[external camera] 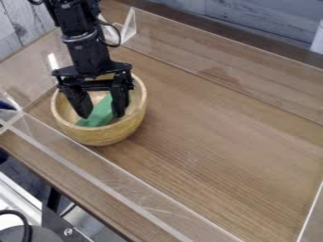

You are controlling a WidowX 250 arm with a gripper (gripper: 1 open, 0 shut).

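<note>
A black robot gripper (98,95) reaches down from the top left into a round tan bowl (101,132), its fingers spread over a green object (98,114) lying inside. The fingers partly hide the green object; whether they touch it is not clear.
The wooden table (214,161) is bare and clear to the right of the bowl. Clear plastic edging runs along its left side. Black cables (13,227) show at the lower left.
</note>
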